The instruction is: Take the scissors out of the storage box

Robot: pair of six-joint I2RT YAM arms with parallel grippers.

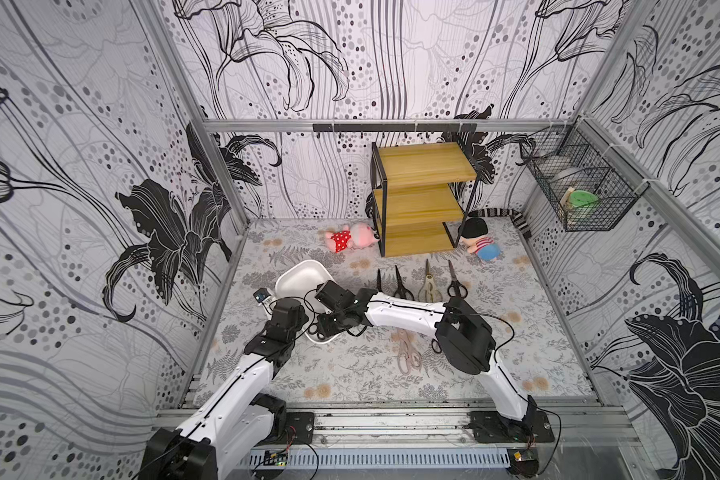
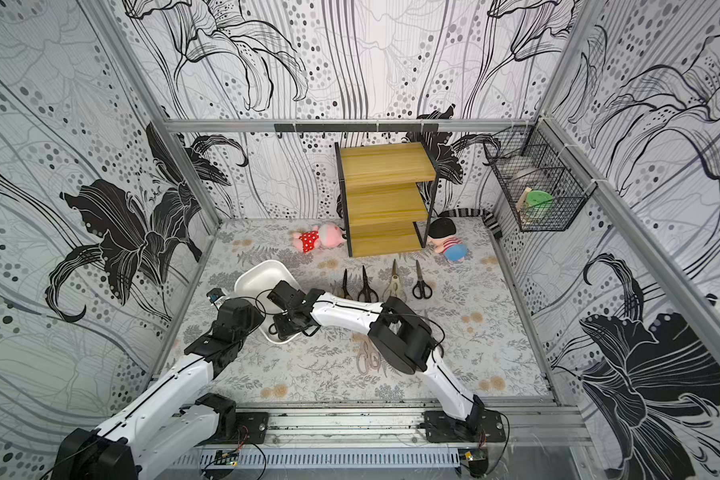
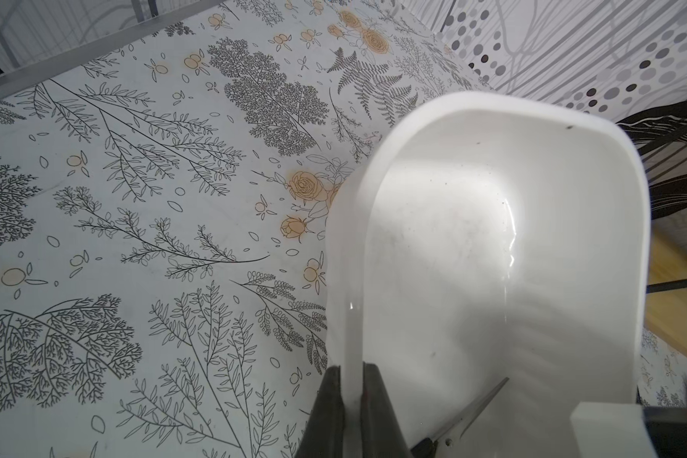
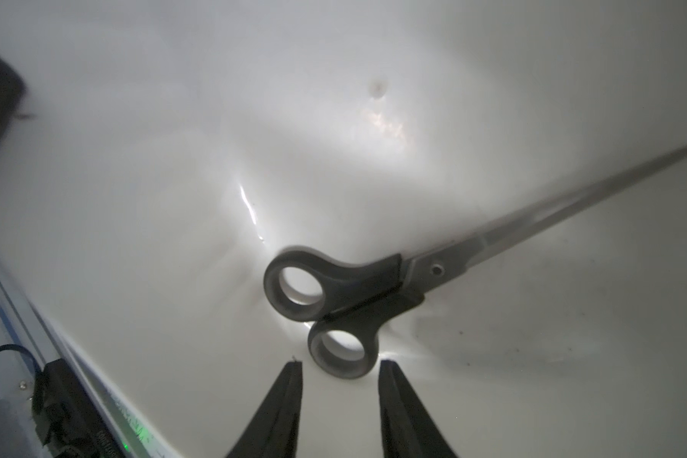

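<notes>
A pair of scissors [image 4: 435, 270] with black handles and grey blades lies on the floor of the white storage box [image 3: 355, 183]. Just over the handles is my right gripper, its fingers [image 4: 281, 404] spread, with nothing clasped; the lower handle ring shows between and ahead of the tips. My left gripper is shut on the box's near-left rim, the thin white edge running between its fingers. From the top left view, the right arm covers part of the box [image 1: 296, 276] and most of the scissors.
Several more scissors lie right of the box, a pink pair [image 1: 409, 352] among them near the front. A wooden shelf [image 1: 424, 240] stands behind, flanked by a pink doll [image 1: 360, 235] and a black-capped doll [image 1: 478, 233]. The front left table is clear.
</notes>
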